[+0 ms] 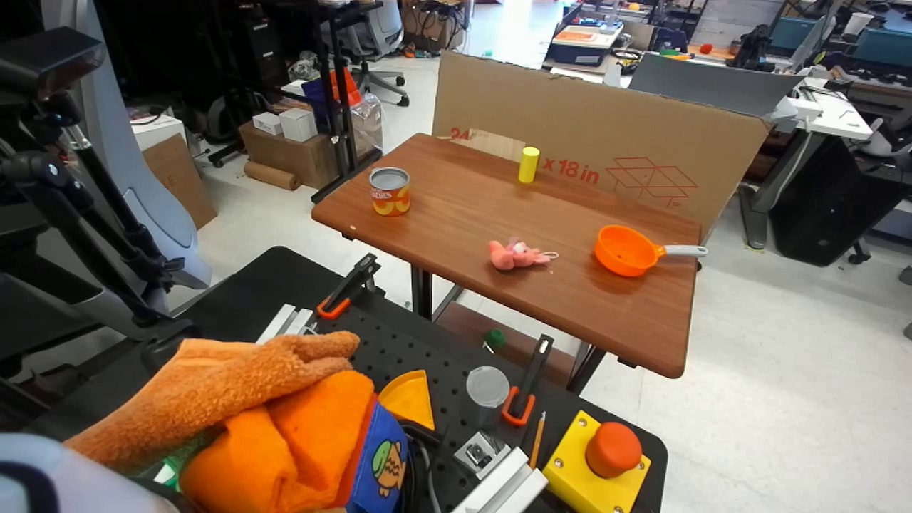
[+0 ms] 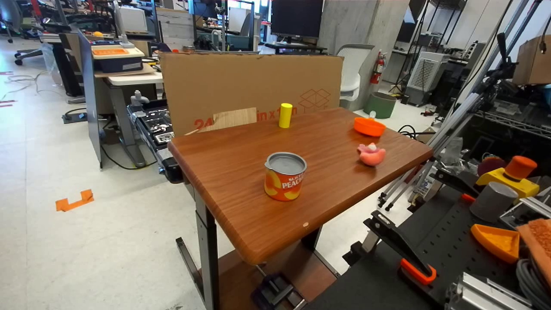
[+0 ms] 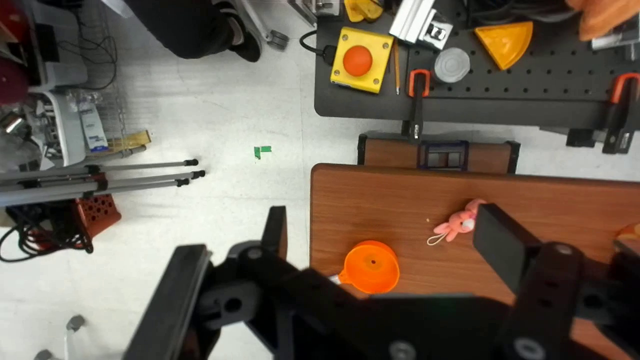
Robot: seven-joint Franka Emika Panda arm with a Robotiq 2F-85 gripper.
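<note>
My gripper stands open in the wrist view, its two dark fingers wide apart, well above the brown table [image 1: 479,205]; nothing is held. Below it, between the fingers in view, an orange strainer-like pan [image 3: 372,267] rests near one end of the table. A pink plush toy [image 3: 460,223] lies beside the right finger, its loop toward the pan. At the table's other end stands a peach can [image 2: 285,176], upright with a grey top. The yellow cylinder [image 1: 528,165] stands upright by the back edge. Neither exterior view shows the gripper.
A cardboard sheet [image 1: 590,128] walls off the table's back edge. Across a gap stands the black pegboard bench [image 1: 359,342] with clamps, a grey cylinder [image 1: 487,389], a yellow box with a red button [image 1: 612,453] and orange cloth [image 1: 256,410]. The table's middle is mostly clear.
</note>
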